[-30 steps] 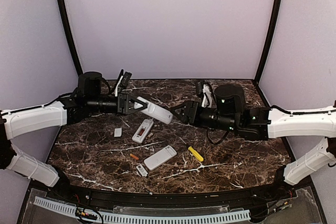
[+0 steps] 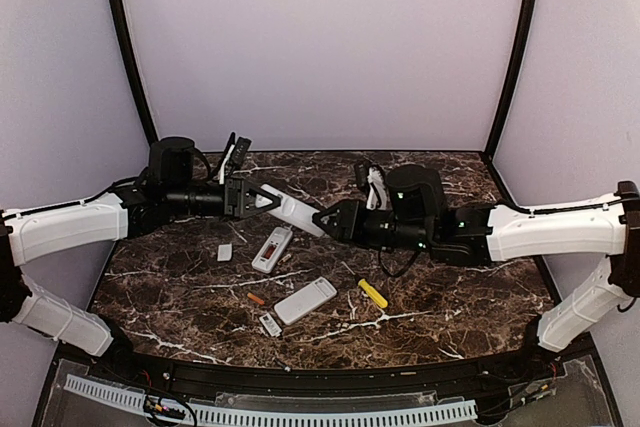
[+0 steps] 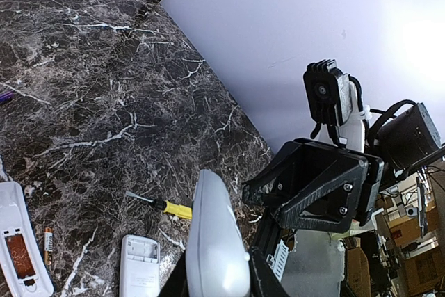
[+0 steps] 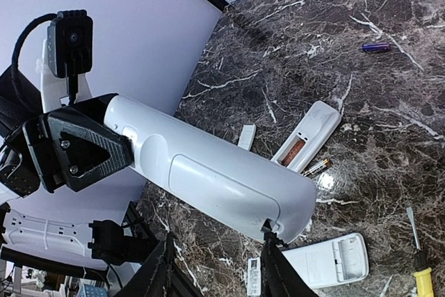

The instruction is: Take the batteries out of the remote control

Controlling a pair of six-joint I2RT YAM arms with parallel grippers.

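Note:
In mid-air, a white remote (image 4: 208, 172) is clamped at one end by my left gripper. My right gripper is at the remote's other end, its fingers apart; in the right wrist view they sit just below that end, with the back cover facing that camera. I cannot tell whether they touch it. Another remote (image 4: 313, 133) lies on the table with its battery bay open, a battery (image 4: 316, 168) beside it. A further white device (image 4: 320, 262) lies nearer the front.
A yellow screwdriver (image 2: 372, 293) lies right of the front device. A purple battery (image 4: 375, 47), a small white piece (image 2: 224, 252) and an orange battery (image 2: 255, 298) lie on the marble table (image 2: 450, 317). The back right is fairly clear.
My right gripper has moved left to the free end of the held remote. The left gripper and the remote have stayed where they were.

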